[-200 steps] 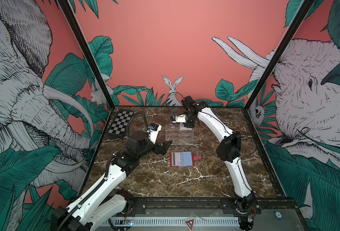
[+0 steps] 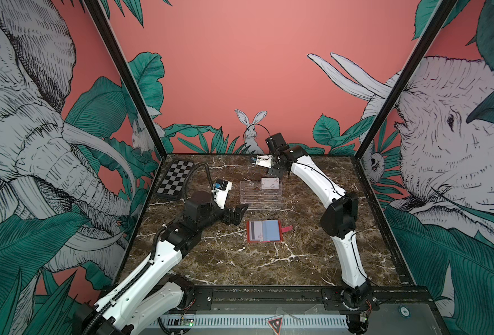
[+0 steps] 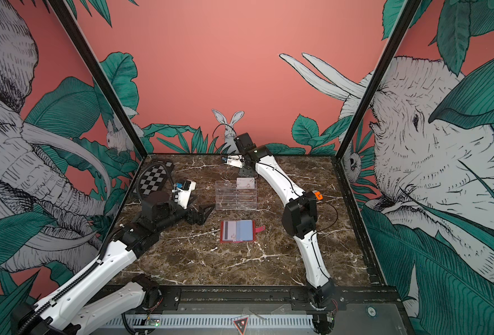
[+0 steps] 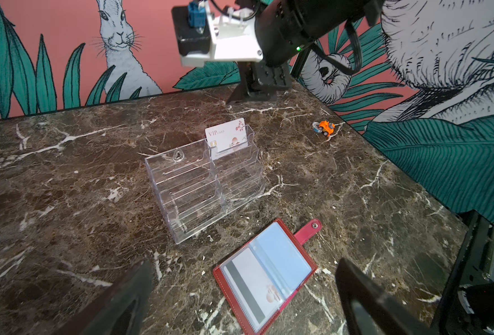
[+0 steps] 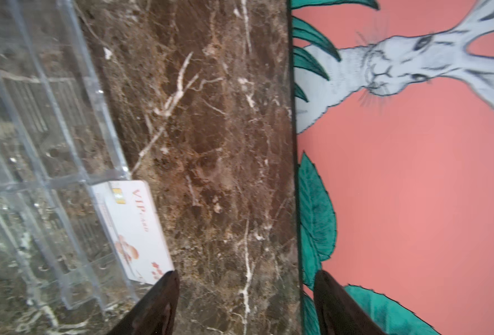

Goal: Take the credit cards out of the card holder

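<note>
A red card holder (image 2: 281, 238) lies spread flat on the table, its tab pointing right. In the left wrist view, a pale card with a dark stripe (image 4: 246, 284) shows in its left side, and a bluish clear sleeve (image 4: 282, 254) in its right. A white VIP card (image 5: 132, 231) stands in the back right slot of a clear rack (image 4: 186, 187). My right gripper is open beyond the rack's back edge; its fingers are apart, empty and clear of that card. Left of rack and holder, my left gripper (image 2: 243, 213) stands open with nothing between its fingers.
At the back left lies a checkered black-and-grey board (image 2: 175, 178). A small orange toy (image 4: 325, 127) sits toward the right side, near the right arm. Table in front of the card holder is bare.
My right gripper has moved back and up from the rack, leaving the white card standing in its slot, now more exposed. The left arm has shifted very slightly left.
</note>
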